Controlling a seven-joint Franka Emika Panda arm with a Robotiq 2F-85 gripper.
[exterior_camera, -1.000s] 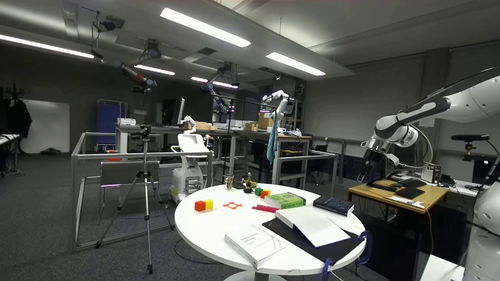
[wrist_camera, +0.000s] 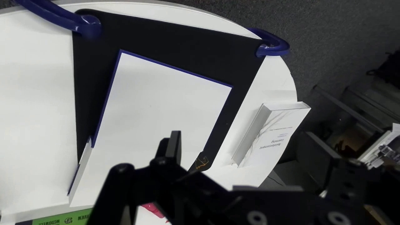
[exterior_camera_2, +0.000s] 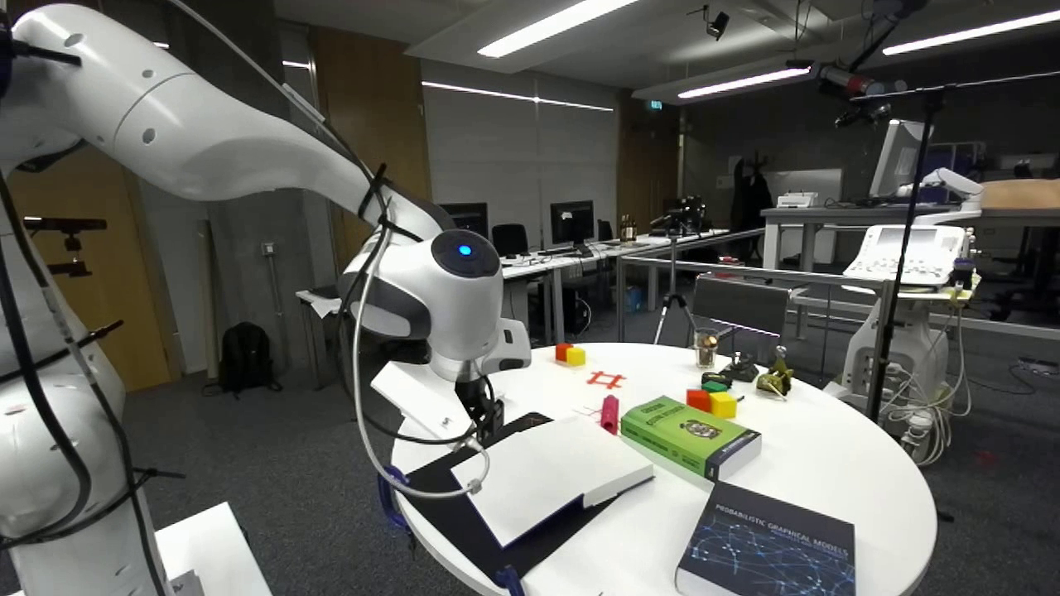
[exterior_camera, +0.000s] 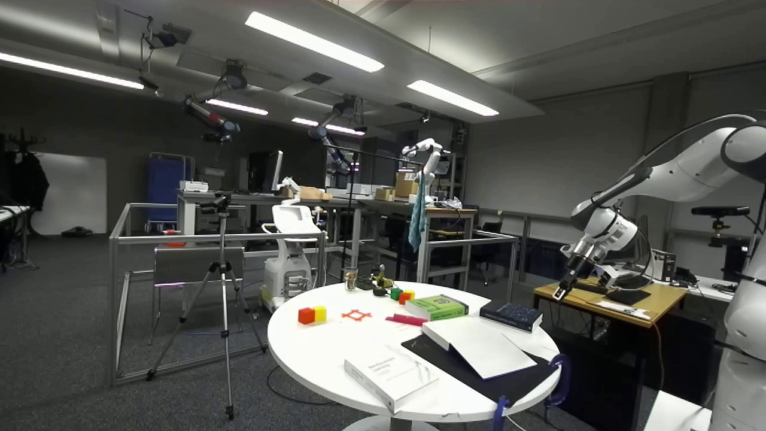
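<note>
My gripper is open, its two dark fingers far apart at the bottom of the wrist view with nothing held between them. In exterior view 2, the gripper (exterior_camera_2: 487, 422) hangs over the near-left part of the round table. Below it, an open book (wrist_camera: 161, 105) with blank white pages and blue cover edges lies on a black mat (wrist_camera: 168, 41). To the right in the wrist view, a white Reinforcement Learning book (wrist_camera: 272, 135) lies closed near the table's edge. Exterior view 1 shows the gripper (exterior_camera: 560, 293) only small, at the table's right.
Blue clamps (wrist_camera: 273, 47) grip the mat at the table's rim. A green book (exterior_camera_2: 686, 432), a dark book (exterior_camera_2: 770, 541), a red-pink object (exterior_camera_2: 609, 412) and coloured cubes (exterior_camera_2: 569, 354) are spread around. Bare tabletop (exterior_camera: 323, 352) shows left of the books.
The arm's wrist and gripper have come down and turned; in exterior view 1 the fingertips sit lower and slightly further right. The objects on the table have not moved.
</note>
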